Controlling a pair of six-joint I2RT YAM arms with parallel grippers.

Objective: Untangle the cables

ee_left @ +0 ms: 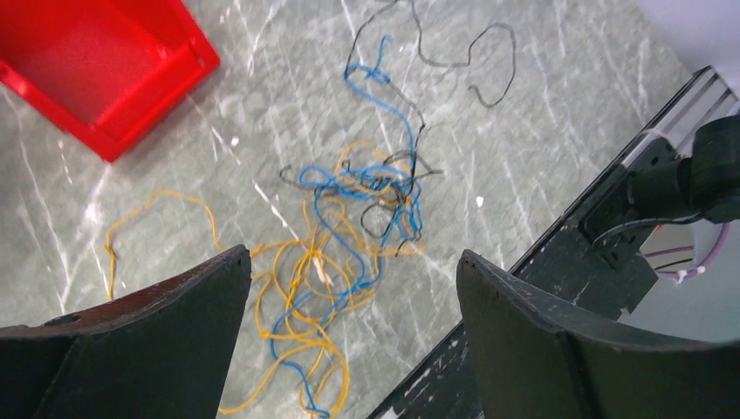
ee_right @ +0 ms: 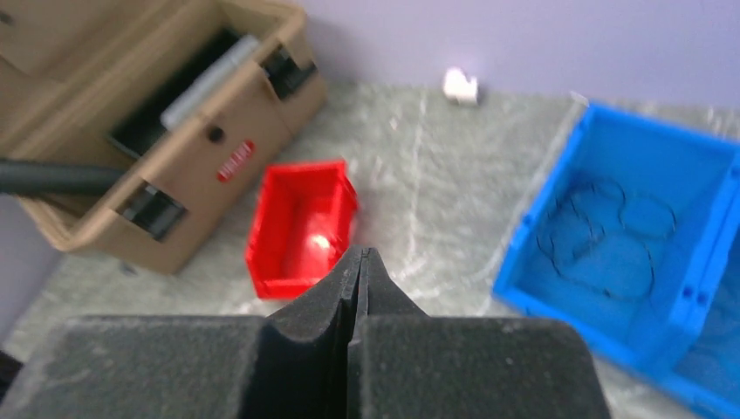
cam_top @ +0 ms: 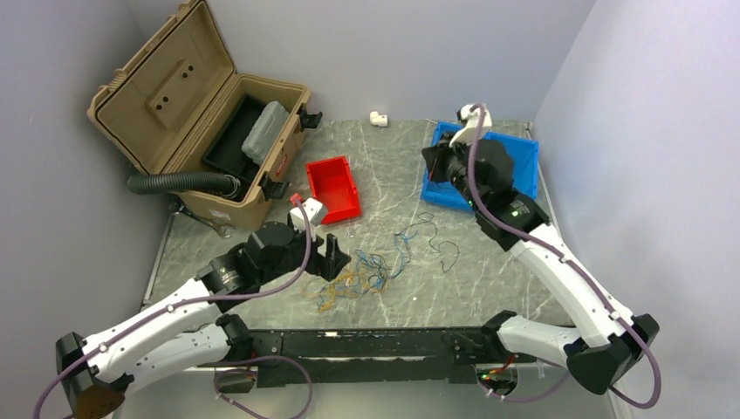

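A knotted heap of yellow, blue and black cables lies on the grey table. In the left wrist view the yellow cable point(ee_left: 284, 327) loops below, while the blue cable point(ee_left: 388, 103) and black cable point(ee_left: 449, 64) trail off toward the top. My left gripper stands open above the heap, nothing between its fingers. My right gripper is shut with nothing in it, raised well above the table. From above, the right gripper point(cam_top: 434, 177) appears over the left edge of the blue bin point(cam_top: 513, 161), clear of the cables.
A thin dark cable point(ee_right: 602, 292) rests inside the bin's left compartment. The empty red bin point(cam_top: 334, 190) stands left of centre. An open tan case point(cam_top: 288, 144) fills the back left, and a white pipe fitting point(cam_top: 379, 120) sits at the back. The table's right front is bare.
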